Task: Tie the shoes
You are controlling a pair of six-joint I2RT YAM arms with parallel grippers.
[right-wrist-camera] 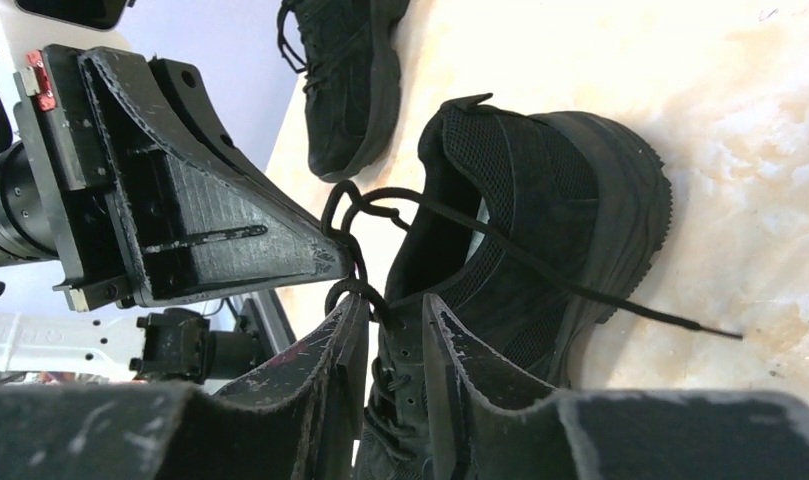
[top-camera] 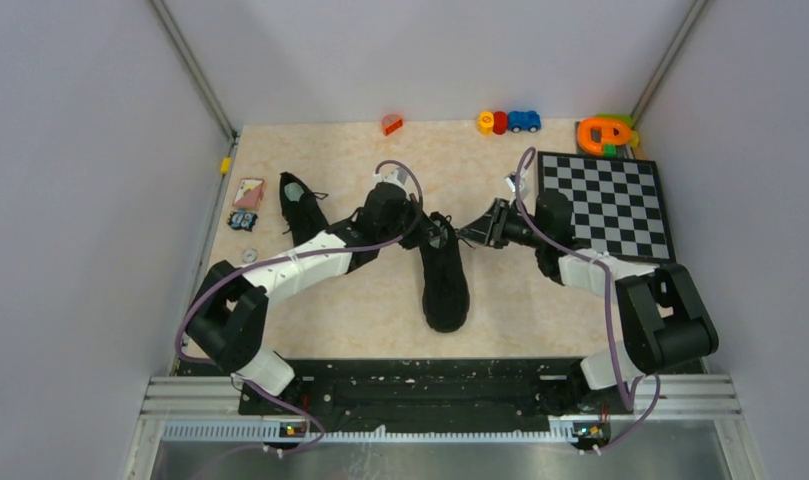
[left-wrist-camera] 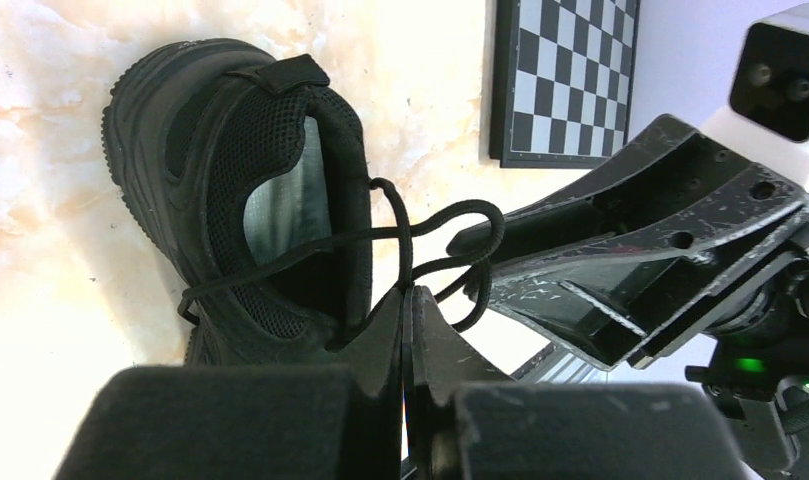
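A black shoe (top-camera: 443, 290) lies mid-table, heel up in the top view, its laces raised in loops above the collar. My left gripper is shut, with a black lace (left-wrist-camera: 404, 240) at its tips. In the right wrist view that gripper's side appears among the loops. My right gripper stands part open beside the shoe, the looped lace (right-wrist-camera: 358, 295) at its fingertips; whether it grips the lace is unclear. A second black shoe (top-camera: 300, 210) lies at the back left.
A checkerboard (top-camera: 605, 200) fills the back right. Toy pieces (top-camera: 523, 121) line the back edge, and small items (top-camera: 249, 194) sit at the left. The table front is clear around the shoe.
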